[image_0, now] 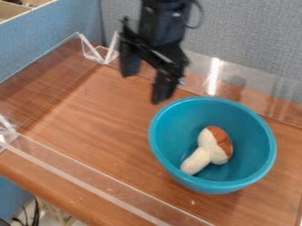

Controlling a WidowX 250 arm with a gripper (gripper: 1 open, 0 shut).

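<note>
A dark gripper (147, 75) hangs in the upper middle, blurred, its fingers parted with nothing visible between them, above the wooden surface and up and left of a teal bowl (162, 136). Inside the bowl lies a white toy with a reddish-brown cap (200, 156), shaped like a mushroom.
The wooden surface (83, 124) is clear to the left of the bowl. Clear plastic edging (98, 55) runs along its sides, with a grey wall behind and a blue padded wall (35, 48) at the left.
</note>
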